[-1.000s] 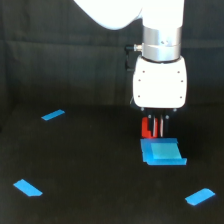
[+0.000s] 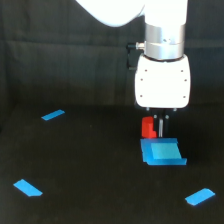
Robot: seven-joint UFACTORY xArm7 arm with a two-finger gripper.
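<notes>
A red object (image 2: pixel 148 127) stands on the dark table just behind a light-blue item with a darker blue border (image 2: pixel 163 152). My gripper (image 2: pixel 159 128) points down from the white arm housing, its thin fingers close to the right side of the red object. The fingers are small and dark against the background, so whether they are apart or together does not show clearly. Contact with the red object cannot be made out.
Blue tape strips lie on the dark table (image 2: pixel 90 160): one at back left (image 2: pixel 53 115), one at front left (image 2: pixel 27 188), one at front right (image 2: pixel 200 197). The left and front of the table are clear.
The arm and gripper have shifted slightly to the right. Red showed between the fingers before; now it shows mainly to their left. The blue item has stayed put.
</notes>
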